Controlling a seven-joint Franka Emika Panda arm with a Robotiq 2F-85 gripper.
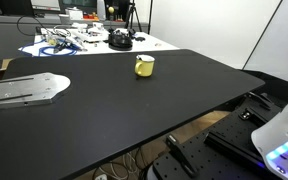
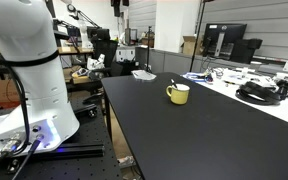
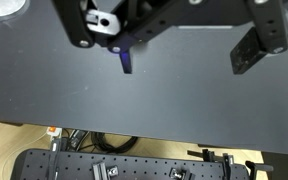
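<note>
A yellow and white mug [image 1: 144,66] stands upright on the dark table [image 1: 114,115], toward its far side in exterior view 1. Exterior view 2 shows the same mug [image 2: 177,95] near the table's left part, with its handle visible. My gripper is open in the wrist view, its dark fingers [image 3: 249,50] wide apart over the table. Nothing sits between them. I cannot make out the mug in the wrist view, and the gripper's fingers do not show clearly in the exterior views.
A flat whitish tray-like object [image 1: 24,90] lies on the table's left in exterior view 1. Cables and equipment [image 1: 69,42] clutter the area beyond the table. A black perforated base plate [image 3: 134,165] borders the table's near edge. Most of the tabletop is clear.
</note>
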